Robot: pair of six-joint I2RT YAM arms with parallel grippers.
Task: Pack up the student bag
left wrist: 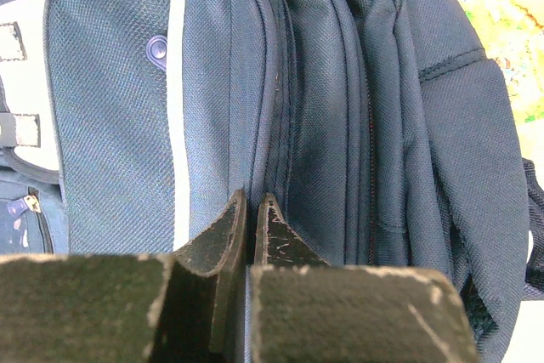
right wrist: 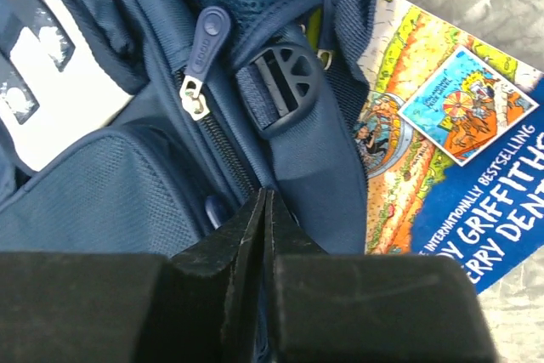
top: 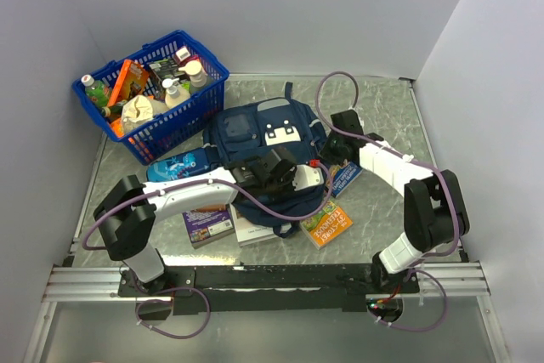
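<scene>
The navy backpack (top: 255, 129) lies in the middle of the floor, books (top: 206, 225) around its lower and right edges. My left gripper (top: 289, 180) is shut on a piped fabric edge of the backpack (left wrist: 110, 150). My right gripper (top: 331, 150) is over the bag's right side, by a zipper pull (right wrist: 206, 40) and a strap buckle (right wrist: 276, 87); its fingertips look close together on the fabric, and whether they grip anything is unclear. A colourful blue-and-yellow book (right wrist: 463, 176) lies beside the strap.
A blue basket (top: 153, 129) of bottles and packets stands at the back left. A blue pencil case (top: 174, 167) lies left of the bag. An orange book (top: 327, 225) is at the front. Bare floor (top: 391, 108) shows at the back right.
</scene>
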